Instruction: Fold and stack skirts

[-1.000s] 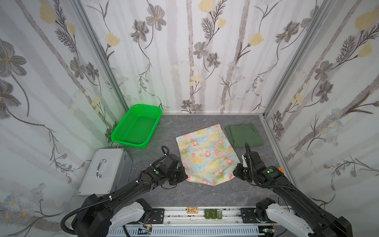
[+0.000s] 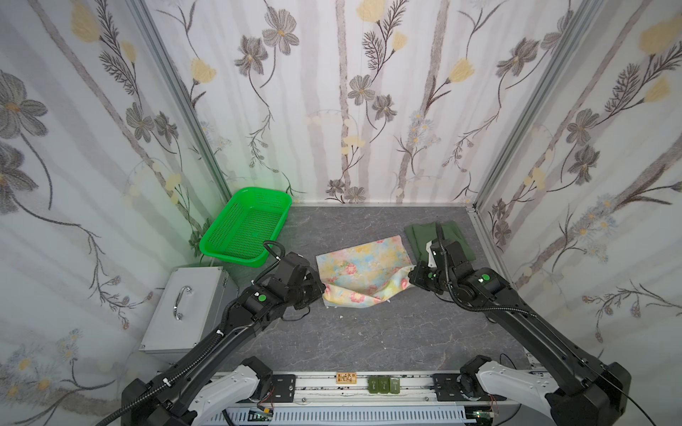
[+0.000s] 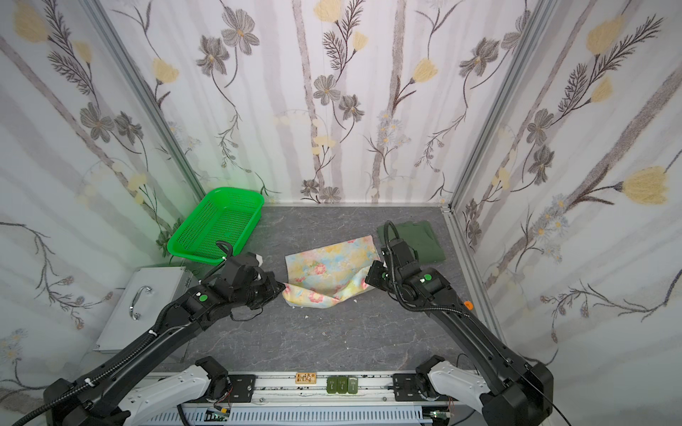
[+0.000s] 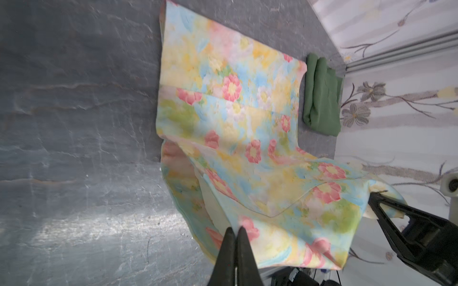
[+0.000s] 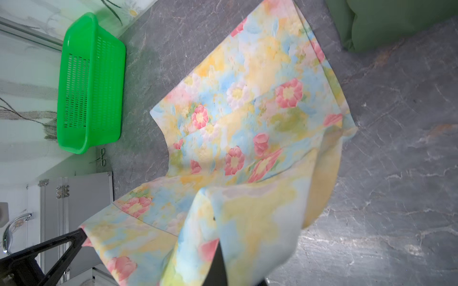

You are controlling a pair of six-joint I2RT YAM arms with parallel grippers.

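A pastel floral skirt (image 2: 358, 259) lies in the middle, its far part flat and its near part lifted and draped across. My left gripper is shut on the skirt at its near left corner. My right gripper (image 2: 413, 275) is shut on the near right corner, with cloth hanging from it over the part on the table. In the right wrist view the raised cloth hides much of that gripper's fingers. A folded green cloth (image 5: 391, 21) lies right of the floral skirt, partly behind my right arm in the top left view.
An empty green basket (image 2: 226, 219) stands at the back left. A metal box (image 2: 174, 319) sits at the front left. Grey table (image 3: 326, 340) is bare in front of the skirt and behind it. Patterned walls enclose the back and sides.
Both grippers have risen and moved toward the back, taking the skirt's near edge with them, so the near part lifts and folds over toward the far half.
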